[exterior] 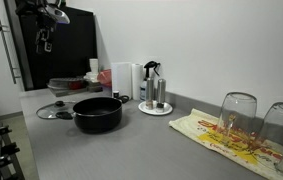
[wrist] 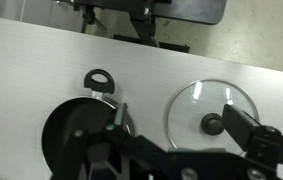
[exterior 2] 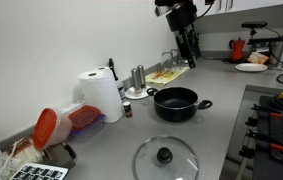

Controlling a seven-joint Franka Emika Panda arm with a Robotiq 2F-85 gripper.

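Note:
A black two-handled pot [exterior: 98,115] stands uncovered on the grey counter; in exterior view 2 the pot [exterior 2: 177,103] looks empty. Beside it lies a round glass lid [exterior 2: 165,158] with a black knob [exterior 2: 164,155], flat on the counter. In the wrist view the lid [wrist: 189,98] is on the right and the pot [wrist: 66,125] on the left. High above both hangs my gripper [exterior: 44,42], open and touching neither. Its fingers frame the counter between pot and lid in the wrist view.
Two upturned glass jars [exterior: 237,113] stand on a patterned cloth [exterior: 211,130] at the right. A plate with shakers [exterior: 155,108] is near the wall, and a paper towel roll [exterior 2: 100,95] stands behind the pot. The counter's middle front is clear.

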